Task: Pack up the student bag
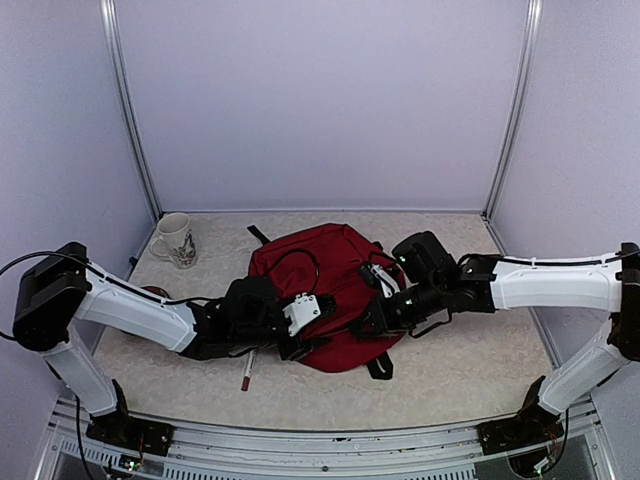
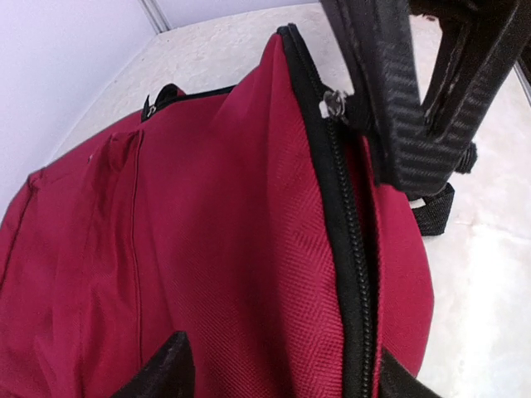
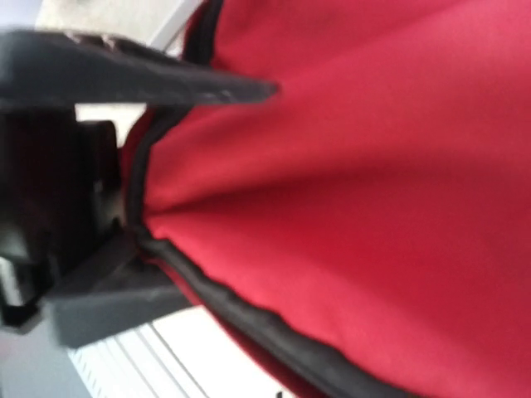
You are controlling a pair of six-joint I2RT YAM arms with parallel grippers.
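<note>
The red backpack (image 1: pixel 310 250) lies flat mid-table, its black zipper (image 2: pixel 348 240) running along a raised fold in the left wrist view. My left gripper (image 1: pixel 300 340) is over the bag's front part, its blurred fingertips (image 2: pixel 170 373) part open around that fold. My right gripper (image 1: pixel 365 325) sits on the bag's right front; in the right wrist view it is shut at the bag's black-trimmed edge (image 3: pixel 282 332), though whether cloth is between its fingers is unclear. The red fabric fills much of that view.
A white mug (image 1: pixel 175 240) stands at the back left. A pen-like stick (image 1: pixel 247 370) lies left of the bag. A reddish object behind the left arm is mostly hidden. The back right table is clear.
</note>
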